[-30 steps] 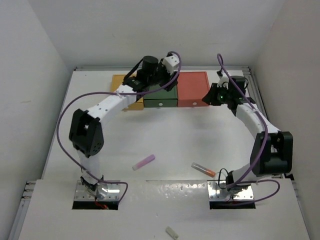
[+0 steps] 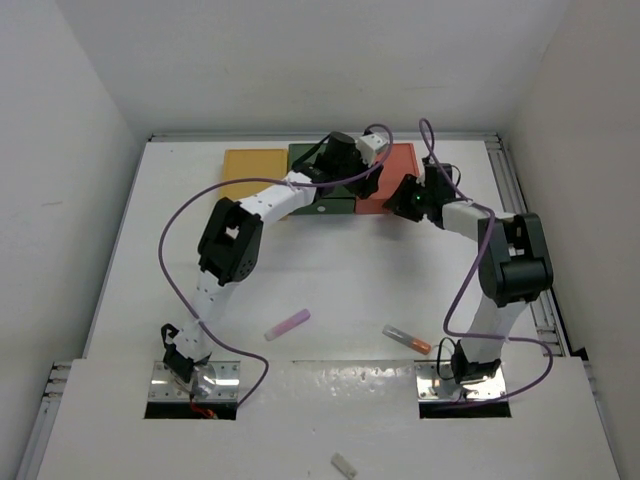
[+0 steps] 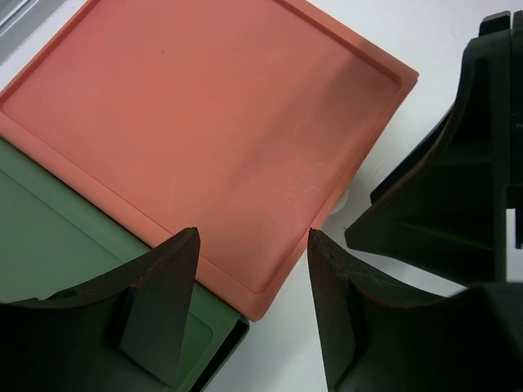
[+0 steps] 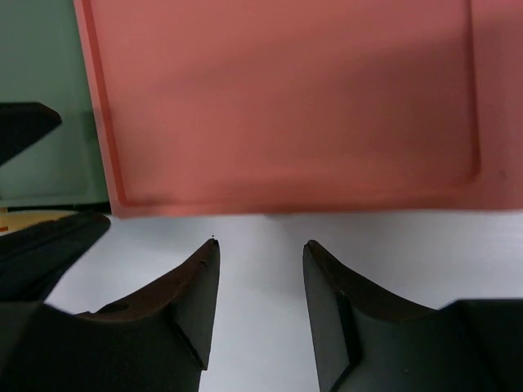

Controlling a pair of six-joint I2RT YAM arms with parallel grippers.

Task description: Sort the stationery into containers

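A red container (image 2: 400,160) sits at the back with a green one (image 2: 335,205) and a yellow one (image 2: 255,165) to its left. My left gripper is over the red container's near corner beside the green one, fingers apart with nothing between them. My right gripper stands open at the red container's front edge, also empty; dark parts of the other arm show at its left. A pink item (image 2: 287,323), an orange-and-grey item (image 2: 405,338) and a small grey item (image 2: 343,466) lie toward the front.
The middle and left of the white tabletop are clear. Both arms crowd together at the back around the containers.
My right gripper has moved left to the red container's front. My left arm has swung rightward, its gripper moving down and right toward the same container.
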